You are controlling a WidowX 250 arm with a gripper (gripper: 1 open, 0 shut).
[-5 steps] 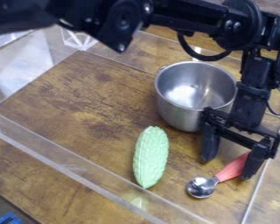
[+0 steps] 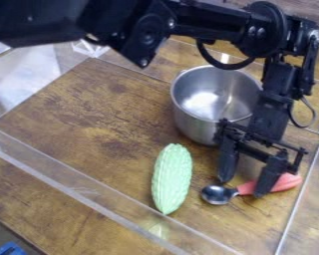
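Observation:
My black gripper (image 2: 247, 171) is low over the table on the right, its fingers apart around the area of a spoon with a steel bowl (image 2: 217, 194) and a pinkish-red handle (image 2: 283, 184). The fingers partly hide the spoon's middle; whether they touch it I cannot tell. A steel pot (image 2: 195, 100) stands just behind the gripper, partly hidden by the arm. A pale green corn-like vegetable (image 2: 171, 177) lies to the left of the spoon.
The wooden table (image 2: 69, 139) is clear on the left. Clear edges run along the near side and right, and a blue object (image 2: 8, 248) sits at the lower left corner.
The gripper has shifted slightly left and up in the picture. The spoon has moved with its bowl leftward and upward, lying flatter across the view.

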